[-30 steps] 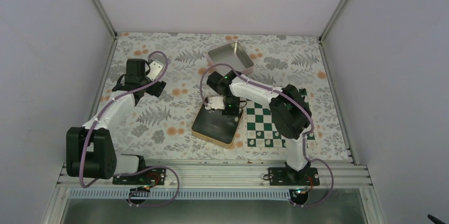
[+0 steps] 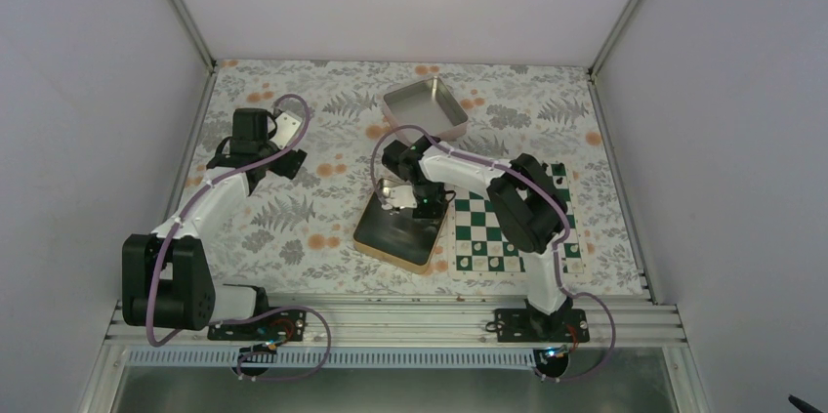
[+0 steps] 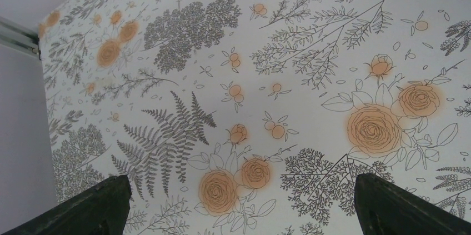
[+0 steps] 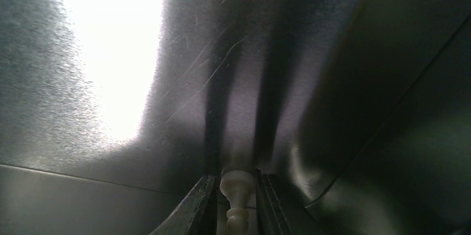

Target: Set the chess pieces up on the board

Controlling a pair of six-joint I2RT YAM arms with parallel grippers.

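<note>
In the right wrist view a white chess piece (image 4: 237, 188), apparently a pawn, is between the fingers of my right gripper, which is shut on it inside the dark metal tray (image 2: 391, 237). From the top, that gripper is over the tray, partly hidden by its arm. The green-and-white chessboard (image 2: 478, 232) lies to the right, with pale pieces along its near rows, too small to identify, and partly hidden by the right arm. My left gripper hangs over bare patterned table at the left, its fingers wide open with nothing between them.
A second, pale-sided tray (image 2: 420, 105) stands at the back centre. The patterned table (image 2: 322, 120) is clear at the left and back right. White walls enclose the sides and back.
The right arm has shifted slightly toward the front of the table over the dark tray. The left arm has not moved.
</note>
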